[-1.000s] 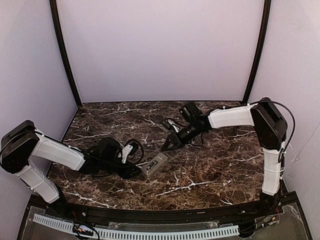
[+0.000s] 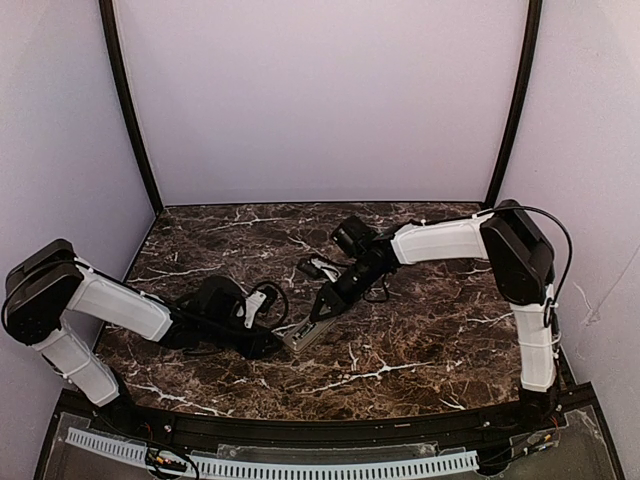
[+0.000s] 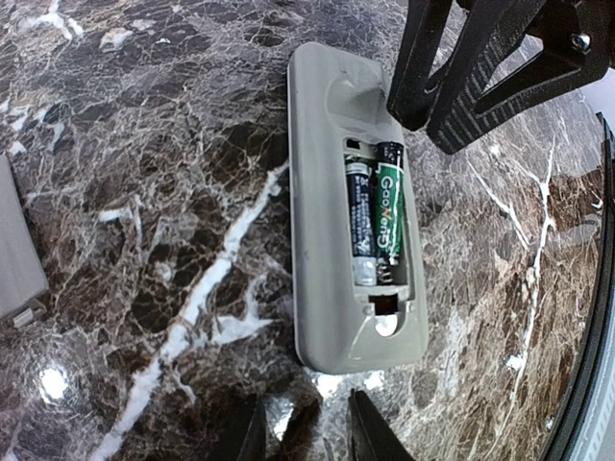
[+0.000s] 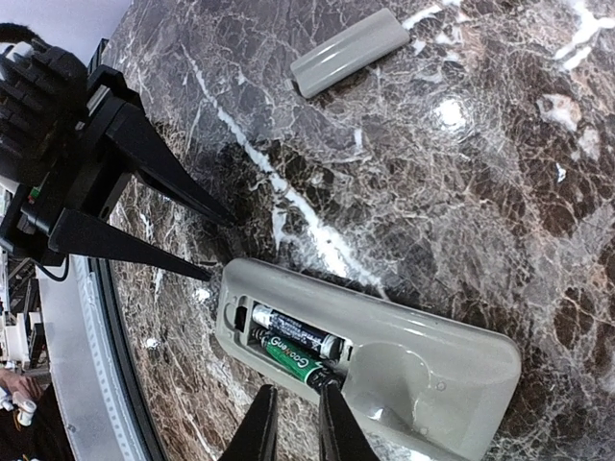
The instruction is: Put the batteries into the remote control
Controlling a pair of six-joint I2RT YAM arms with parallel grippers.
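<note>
The grey remote lies on the marble table, compartment up, holding a dark battery and a green battery; in the right wrist view the green one's end looks slightly raised. My right gripper [image 2: 318, 310] is over the remote, fingers parted a little, nothing visible between them; in the left wrist view it hangs above the battery compartment's upper end. My left gripper [image 2: 270, 345] stands just off the remote's other end, fingers apart with nothing visible between them, as the right wrist view [image 4: 215, 246] also shows.
The grey battery cover [image 4: 348, 53] lies apart on the marble, beside the remote. The table [image 2: 420, 350] is clear around the two arms, with walls at the back and sides and a dark frame along the front edge.
My right gripper has moved down and toward the front left, over the remote's compartment. The left arm and the remote look nearly unchanged.
</note>
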